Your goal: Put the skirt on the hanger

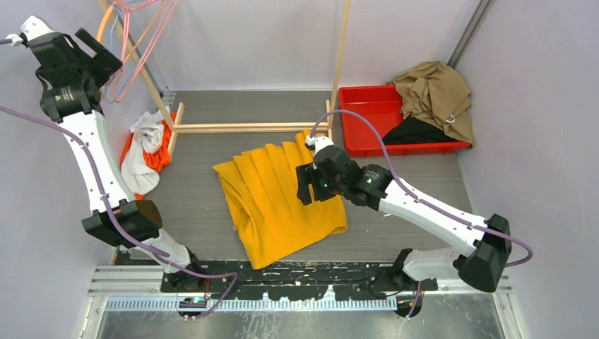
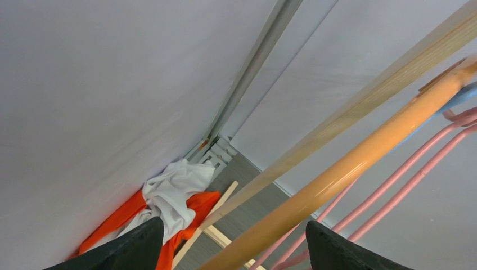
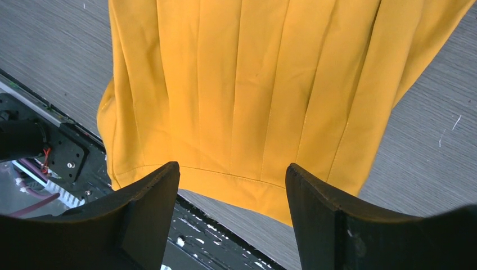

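A yellow pleated skirt (image 1: 275, 212) lies flat on the grey floor. My right gripper (image 1: 305, 185) hangs over it, fingers apart and empty; the skirt (image 3: 253, 112) fills much of the right wrist view. My left gripper (image 1: 106, 60) is raised at upper left beside several coloured hangers (image 1: 134, 56) on the wooden rack. In the left wrist view an orange hanger (image 2: 360, 157) runs between its separated fingertips, with pink hangers (image 2: 405, 180) behind; whether the fingers touch it I cannot tell.
A red bin (image 1: 364, 120) with khaki and black cloth stands at the back right. White and orange cloths (image 1: 141, 162) lie at the left. The rack's crossbar (image 1: 247, 127) runs behind the skirt. Bare floor shows right of the skirt.
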